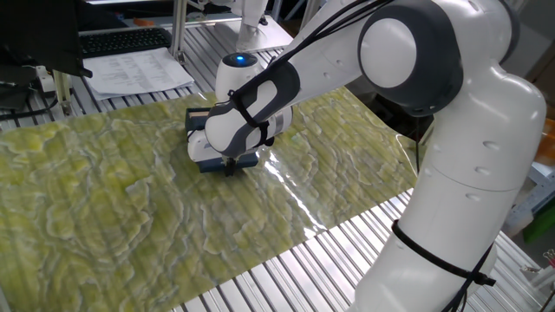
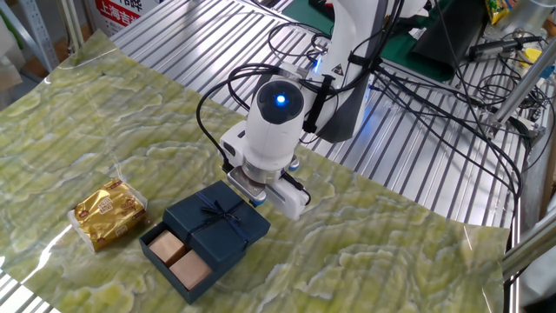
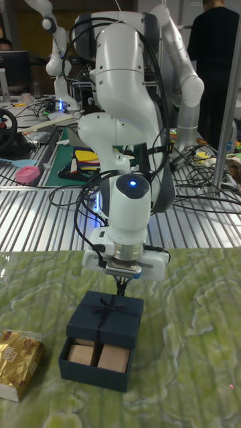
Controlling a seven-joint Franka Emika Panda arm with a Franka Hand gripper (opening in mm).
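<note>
A dark blue box stands on the green marbled cloth, its lid set back so that the front part is uncovered. Two tan blocks show in that front part. A dark ribbon bow is tied on the lid. My gripper points down at the lid's rear edge, the side nearest my base. Its dark fingers look close together in exterior view 3, but whether they touch or pinch the lid cannot be made out. In exterior view 2 the hand hides them.
A gold foil package lies on the cloth beside the box, apart from it. Cloth to the other side of the box is bare. Behind are the slatted metal table and loose cables; papers and a keyboard lie beyond.
</note>
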